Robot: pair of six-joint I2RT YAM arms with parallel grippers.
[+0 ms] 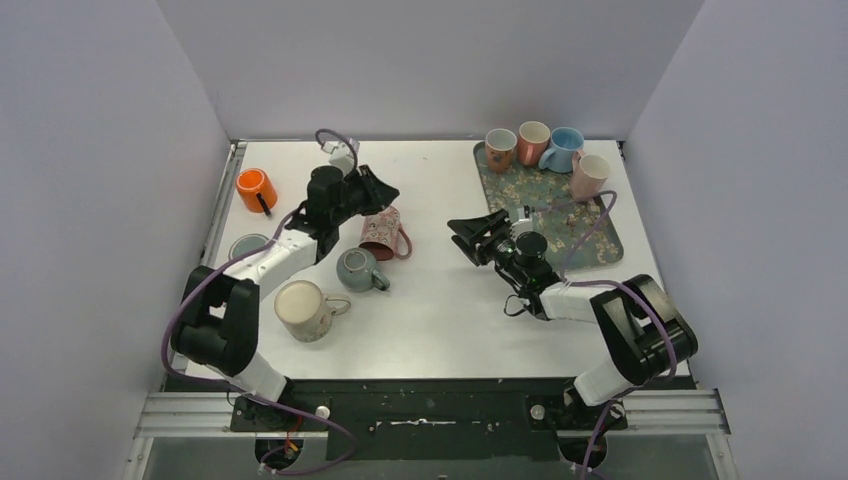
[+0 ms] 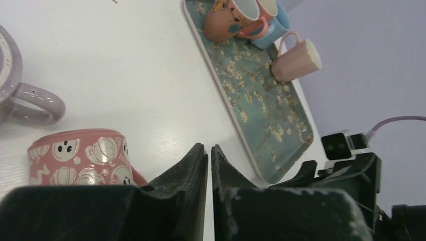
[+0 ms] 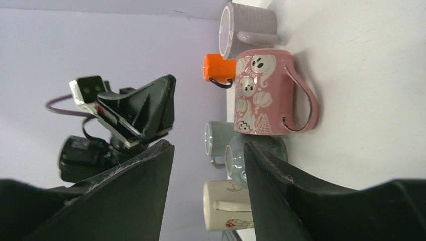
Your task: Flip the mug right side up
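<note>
The pink patterned mug lies on its side by the look of it, its handle toward the right. In the right wrist view the mug shows its ghost pattern and loop handle; its opening is out of sight. My left gripper is just beyond the mug, toward the back. A narrow, empty gap parts its fingertips in the left wrist view, with the mug apart at lower left. Over the middle table my right gripper stands open and empty, to the mug's right.
A blue-grey mug sits close in front of the pink one, with a cream mug nearer. An orange mug and a grey-purple mug are farther back. The dark tray at right holds several mugs. Centre front is clear.
</note>
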